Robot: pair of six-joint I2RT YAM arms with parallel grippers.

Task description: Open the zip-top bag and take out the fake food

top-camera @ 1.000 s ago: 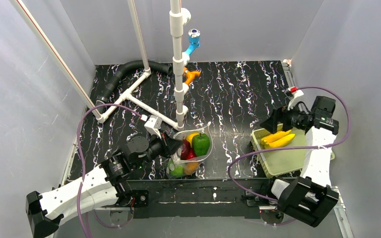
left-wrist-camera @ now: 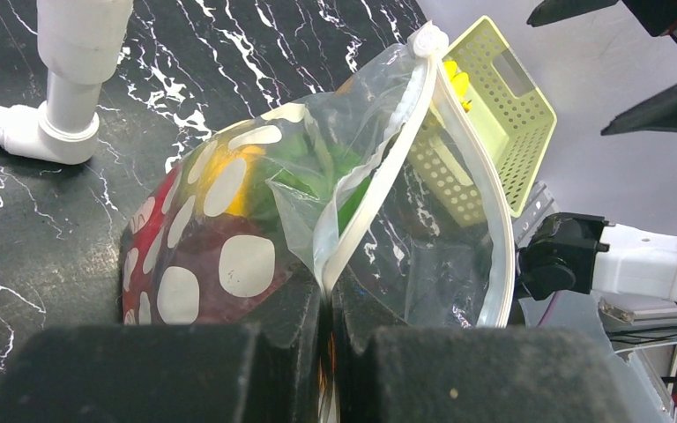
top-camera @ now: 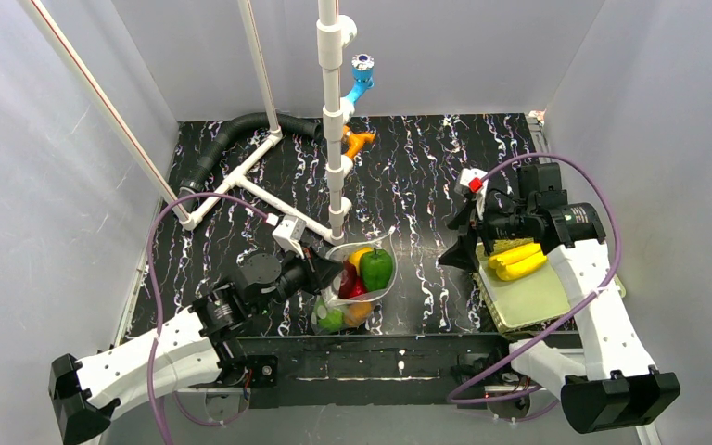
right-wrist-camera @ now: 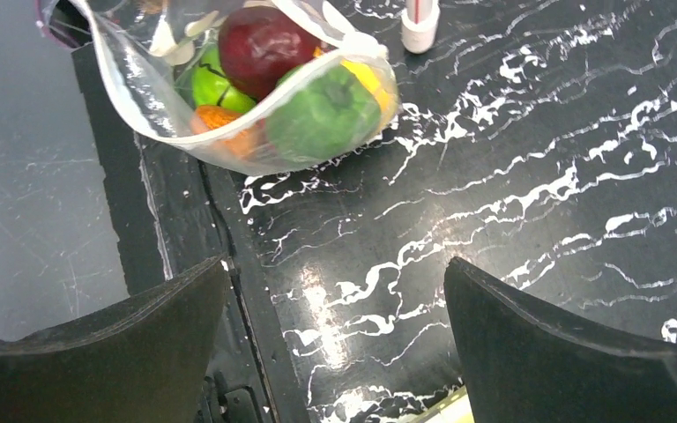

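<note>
The clear zip top bag [top-camera: 391,243] stands with its mouth wide, white dots on its side in the left wrist view. Inside are a green pepper [top-camera: 376,270], a dark red fruit [right-wrist-camera: 264,51], a yellow piece [top-camera: 357,257], an orange piece [top-camera: 357,313] and a green one [top-camera: 331,319]. My left gripper is shut on the bag's rim [left-wrist-camera: 379,189], the thin film running between its fingers. To the right of the bag, my right gripper stands open, nothing between its fingers. Yellow bananas [top-camera: 519,261] lie in the green basket [top-camera: 547,301].
White pipes [top-camera: 336,139] with a blue valve [top-camera: 360,82] and an orange valve [top-camera: 360,142] rise behind the bag. A black hose [top-camera: 232,134] lies at the back left. Bare marble table [top-camera: 426,176] spreads between bag and basket.
My right gripper has moved left, from over the basket to the space between it and the bag. The left arm and the bag have stayed put.
</note>
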